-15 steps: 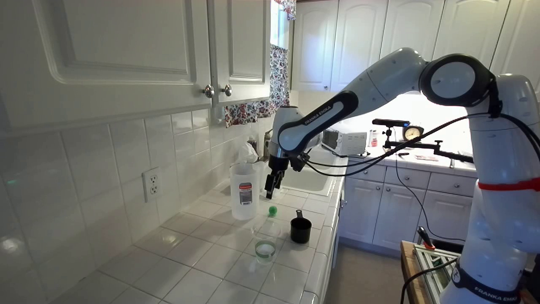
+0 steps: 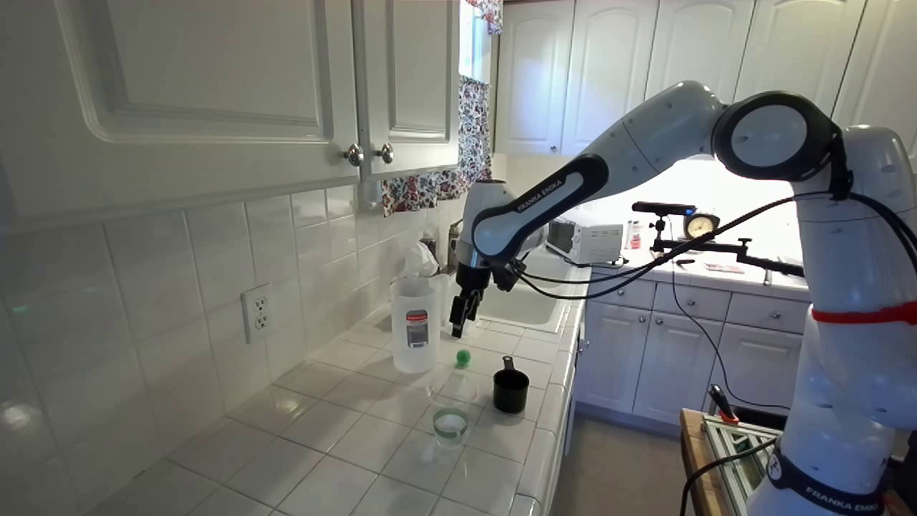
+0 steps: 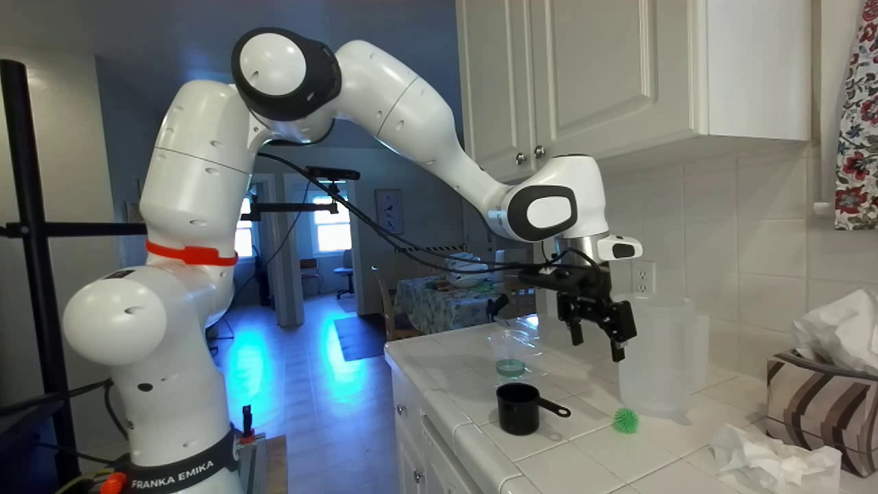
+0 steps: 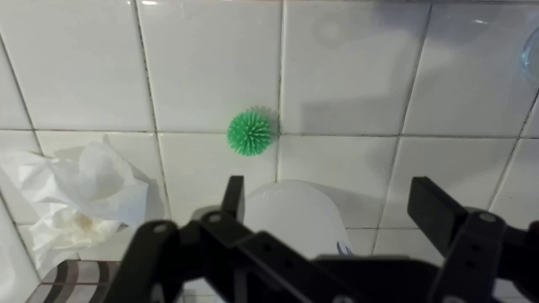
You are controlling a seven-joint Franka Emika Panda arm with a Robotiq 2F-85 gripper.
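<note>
My gripper is open and hangs above the counter, beside the tall translucent pitcher (image 2: 416, 352). Nothing sits between its fingers; the pitcher's rounded top shows below the gap in the wrist view. A spiky green ball (image 4: 250, 133) rests on the tiles, ahead of the fingers and left of centre in that view. Nearby on the counter stands a black measuring cup (image 3: 518, 409) with its handle pointing toward the ball. A clear cup with a green band (image 2: 450, 424) is farther along, nearer exterior view 1's camera.
Crumpled tissue (image 3: 774, 461) lies near a striped tissue box (image 3: 815, 412). A sink (image 2: 524, 307) is set into the counter beyond the pitcher. The tiled wall and upper cabinets (image 2: 413, 86) bound the back. Bare tiles (image 2: 301, 447) spread in the foreground of exterior view 1.
</note>
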